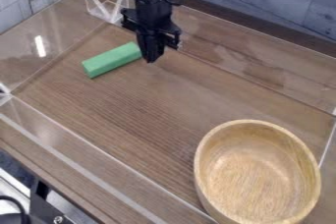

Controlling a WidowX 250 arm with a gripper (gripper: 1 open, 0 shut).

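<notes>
My gripper (148, 43) is at the upper middle of the view, low over the wooden table, by the right end of a green block (110, 59). The block lies slanted on the table, and the dark gripper covers or borders its far end. Whether the fingers are open or shut, or touch the block, I cannot tell. A large round wooden bowl (257, 174) sits at the bottom right.
The middle of the wooden table (144, 130) is bare, as is its right side behind the bowl. Walls border the back and the upper left. Cables lie at the lower left edge.
</notes>
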